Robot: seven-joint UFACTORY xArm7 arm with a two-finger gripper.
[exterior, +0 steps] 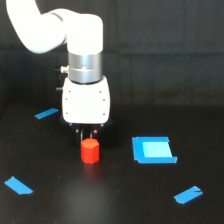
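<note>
A small red block [90, 151] stands on the dark table, left of the middle. My white gripper [88, 132] points down right at the block, its dark fingertips close to the block's top or just behind it. Those fingers are small and dim against the black background. I cannot tell how far apart they stand or whether they touch the block.
To the right lies a pale square bordered with blue tape [137, 150]. Blue tape strips mark the table at left front [18, 186], right front [188, 195] and left back [46, 113]. The front middle of the table is bare.
</note>
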